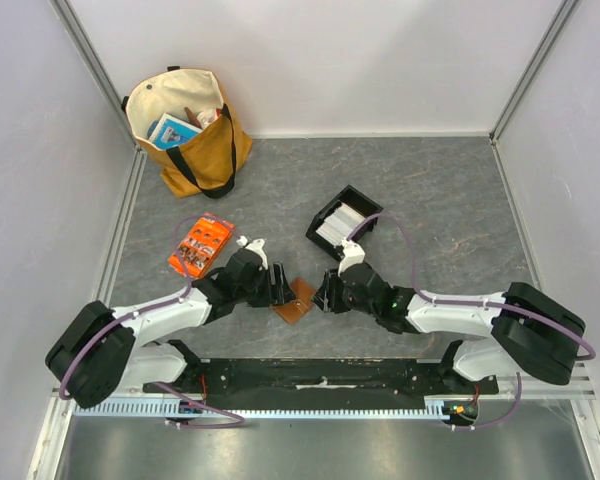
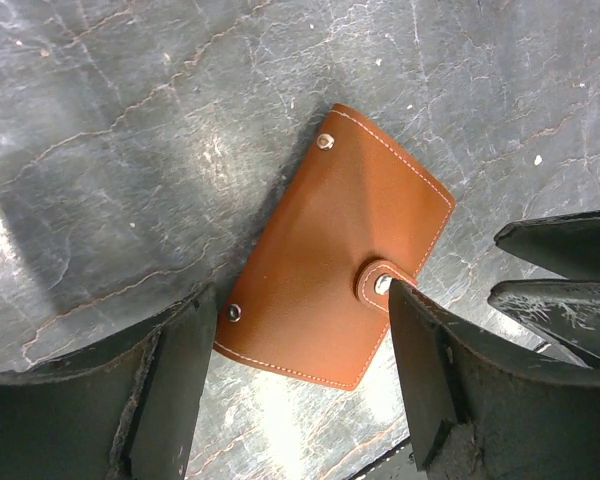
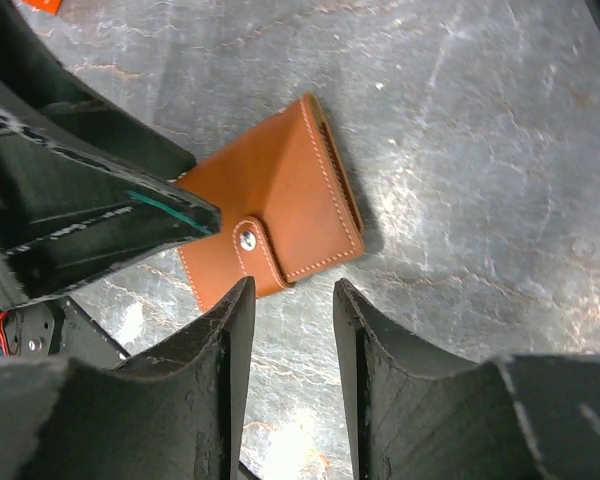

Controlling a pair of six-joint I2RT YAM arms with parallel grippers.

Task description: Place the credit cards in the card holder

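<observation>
A brown leather card holder [image 1: 293, 308] lies closed on the grey table, its snap tab fastened on one side. Low at its left edge is my left gripper, part open, one finger close to the riveted corner and the other near the tab. My right gripper stands part open to the right of the holder [image 3: 275, 200], with bare table between its fingertips. The white cards [image 1: 340, 226] appear to lie in a black box [image 1: 368, 205] behind the right arm; single cards cannot be told apart.
An orange picture packet [image 1: 201, 244] lies behind my left arm. A yellow bag [image 1: 205, 150] with things inside stands at the back left. Much of the table's right side is clear. Both grippers stand close to each other at the holder.
</observation>
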